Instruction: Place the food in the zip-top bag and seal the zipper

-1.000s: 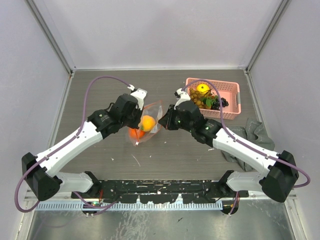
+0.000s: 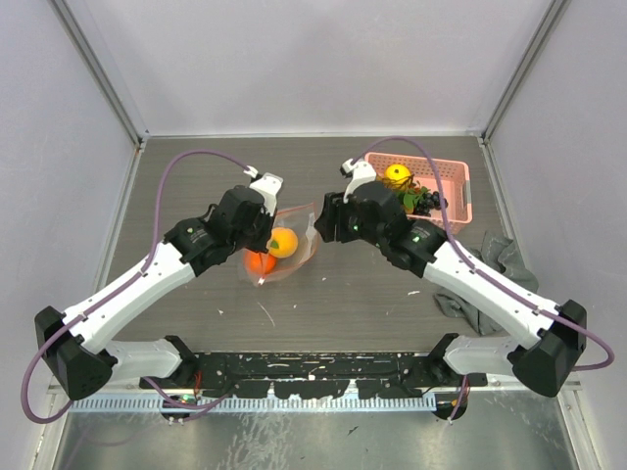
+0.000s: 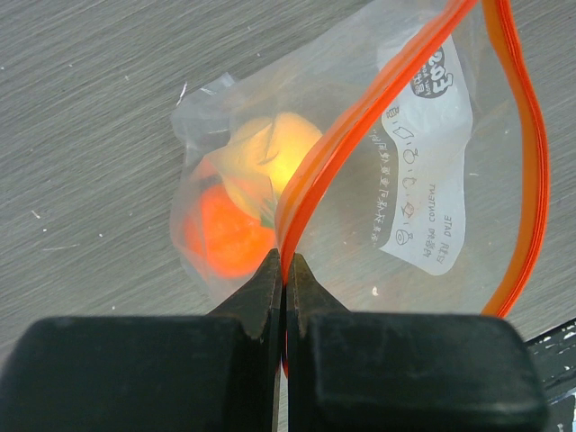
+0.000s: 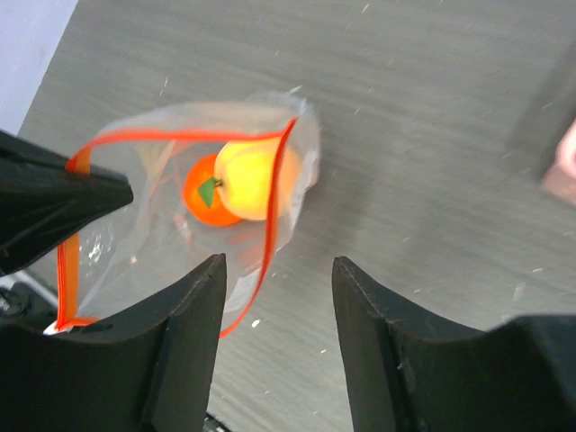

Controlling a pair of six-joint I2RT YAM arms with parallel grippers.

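Note:
A clear zip top bag (image 3: 351, 207) with orange zipper edges hangs with its mouth spread, a printed label on one side. Inside its bottom lie an orange fruit (image 3: 225, 236) and a yellow fruit (image 3: 274, 153), touching each other. My left gripper is shut on one end of the bag's orange edge. In the right wrist view, my right gripper stands open with the bag's orange edge and tabletop showing between its fingertips. Its left finger (image 4: 200, 301) is close beside the bag's near orange edge; whether they touch I cannot tell.
At the back right stands a pink basket (image 2: 457, 196) holding a yellow fruit (image 2: 398, 173), dark grapes (image 2: 431, 201) and other produce. A crumpled grey cloth (image 2: 503, 258) lies at the right. Bare table shows behind the arms and front centre.
My right gripper has opened and now sits close to the bag's edge, which it was at before. The left gripper has shifted slightly left. The bag's fruits have moved a little left.

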